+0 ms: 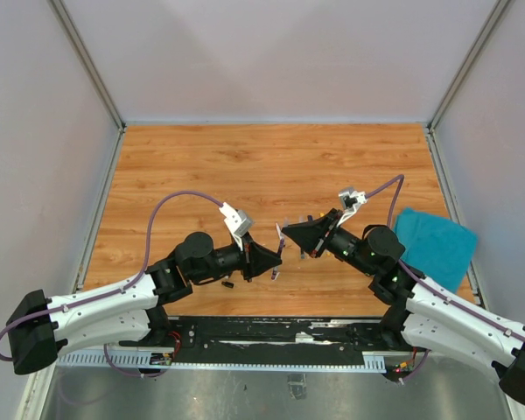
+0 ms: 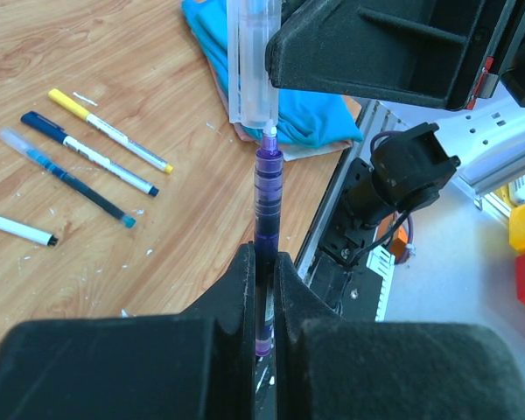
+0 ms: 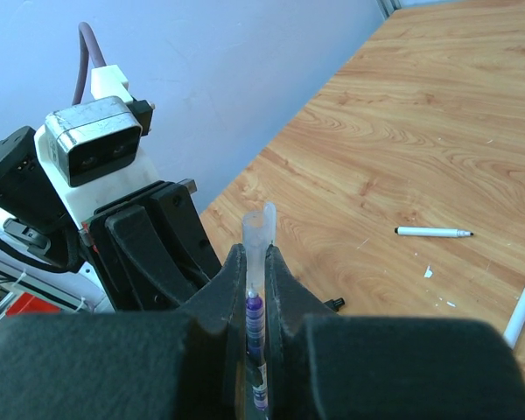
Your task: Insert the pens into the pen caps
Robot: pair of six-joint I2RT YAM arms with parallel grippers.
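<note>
In the left wrist view a purple pen (image 2: 268,201) stands upright, tip up, with my left gripper shut on its barrel. Just above its tip is a clear, frosted cap (image 2: 253,66), held by my right gripper, whose black finger (image 2: 367,52) shows beside it. The white tip reaches the cap's lower edge; whether it is inside, I cannot tell. Seen from the right wrist, my right gripper is shut on the cap (image 3: 258,241), and the purple pen (image 3: 255,328) lies below it, nearly in line.
Several pens lie on the wooden table, among them a yellow-capped pen (image 2: 109,130), a blue-capped pen (image 2: 89,152) and a white pen (image 3: 433,232). A teal cloth (image 1: 435,247) rests at the right edge. The far half of the table is clear.
</note>
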